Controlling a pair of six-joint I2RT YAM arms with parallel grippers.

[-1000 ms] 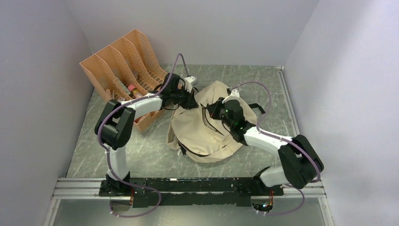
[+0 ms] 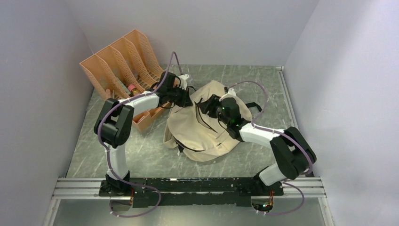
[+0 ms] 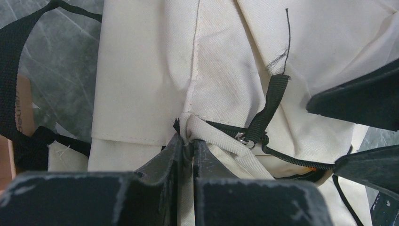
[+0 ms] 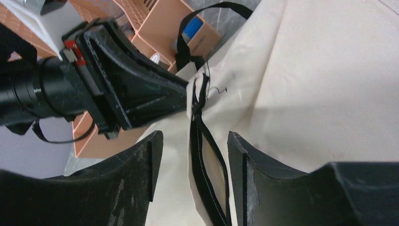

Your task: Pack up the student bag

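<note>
The cream canvas bag (image 2: 188, 127) lies flat on the table, its black zipper (image 4: 202, 174) partly parted along the upper middle. My left gripper is shut on a pinched fold of the bag's cloth at the zipper's end. Close by in the left wrist view is the zipper pull (image 3: 270, 101), a black fabric tab with a frayed thread. My right gripper stands open above the bag, with the zipper line showing between its fingers and apparently not gripped. From the right, its fingertips (image 3: 348, 101) point toward the pull.
An orange organizer (image 2: 120, 61) with several slots stands at the back left, holding items such as a pink-capped bottle (image 2: 133, 88). A black strap (image 2: 254, 106) lies right of the bag. The table's front left (image 2: 94, 160) is clear.
My left gripper shifted slightly left with the bag cloth. My right gripper came in toward the zipper.
</note>
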